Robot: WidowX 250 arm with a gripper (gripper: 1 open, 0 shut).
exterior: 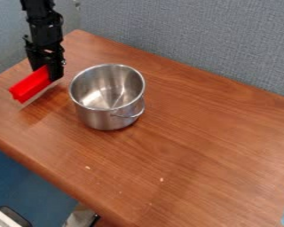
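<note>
My black gripper (47, 69) hangs at the upper left of the table, shut on a long red block (29, 85) that angles down to the left, held slightly above the wood. To its right stands a steel pot (106, 117) with a wire handle on the near side, empty inside.
The wooden table (198, 151) is clear to the right and in front of the pot. Grey padded walls rise behind it. The table's near-left edge drops to a blue floor.
</note>
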